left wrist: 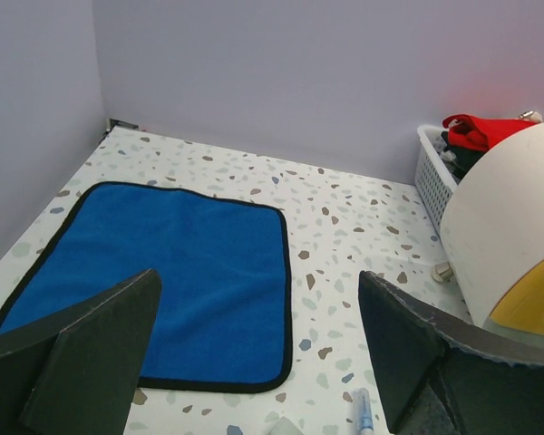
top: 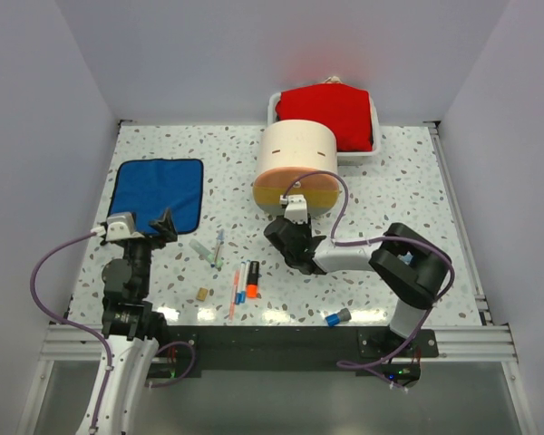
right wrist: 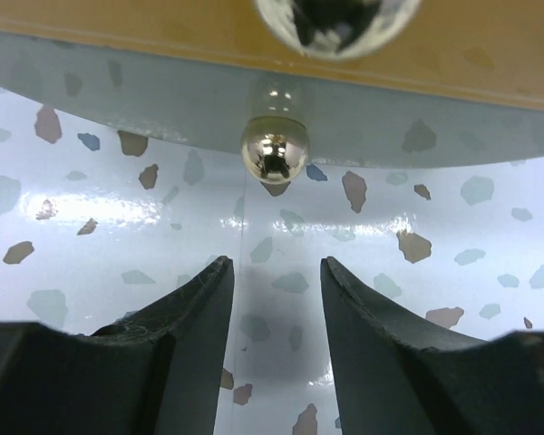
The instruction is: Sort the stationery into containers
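A rounded box (top: 295,145) stands at the back middle, its yellow-orange front low down. Two shiny knobs show in the right wrist view: a large upper one cut off by the top edge, and a lower metal knob (right wrist: 275,149) on the greyish lower front. My right gripper is open just short of that knob, nothing between its fingers. The left gripper also stands open and empty, near the blue mat (left wrist: 199,281). Loose on the table lie a black-and-orange marker (top: 253,279), a blue pen (top: 242,283), an orange pencil (top: 233,294) and a tan block (top: 202,294).
Behind the box is a white basket (top: 374,136) with red cloth (top: 335,104). A clear-looking item (top: 201,250) and a slim pen (top: 218,246) lie right of the left gripper. A blue-ended item (top: 337,317) lies by the front edge. Table space right of the box is clear.
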